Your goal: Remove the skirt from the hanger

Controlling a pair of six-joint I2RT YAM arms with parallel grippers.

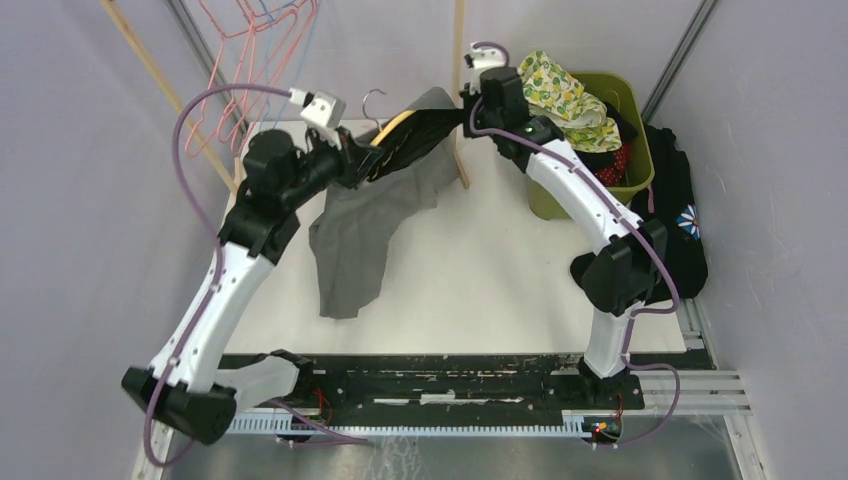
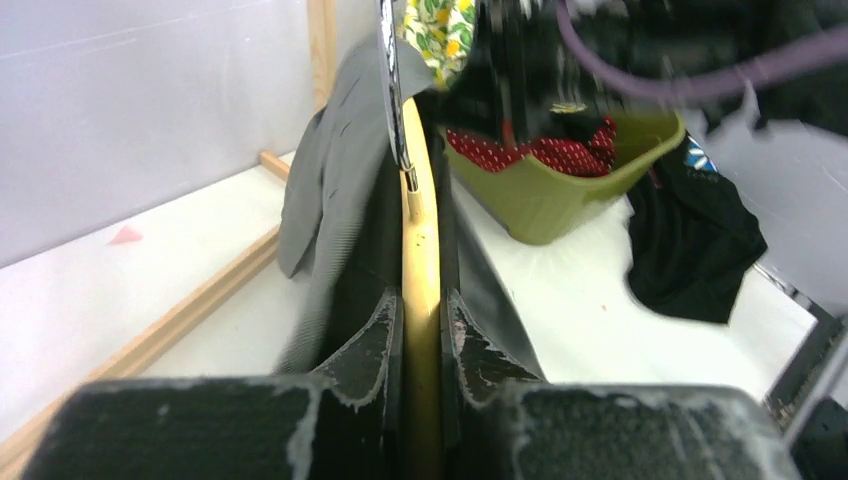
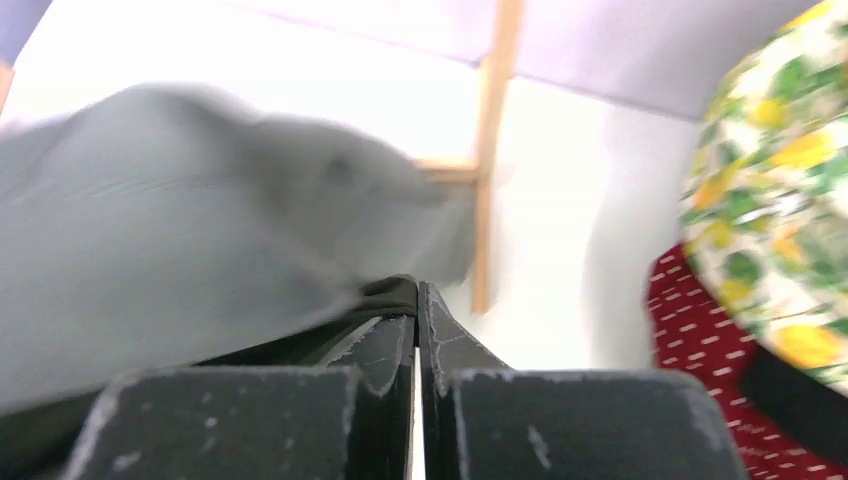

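A grey skirt with a black inside (image 1: 365, 240) hangs between my two arms, its waist stretched out to the right. The yellow hanger (image 2: 421, 245), with a metal hook (image 1: 373, 107), still runs into the skirt's open waist. My left gripper is shut on one end of the hanger. Away to the right, my right gripper is shut with a black edge of the skirt pinched at its fingertips. The far end of the hanger is hidden by the cloth.
A green basket (image 1: 545, 205) of clothes stands at the back right, a yellow-patterned cloth (image 1: 570, 105) on top. Black garments (image 1: 680, 240) lie beside it. Pink and blue hangers (image 1: 255, 70) hang at the back left. The front middle of the table is clear.
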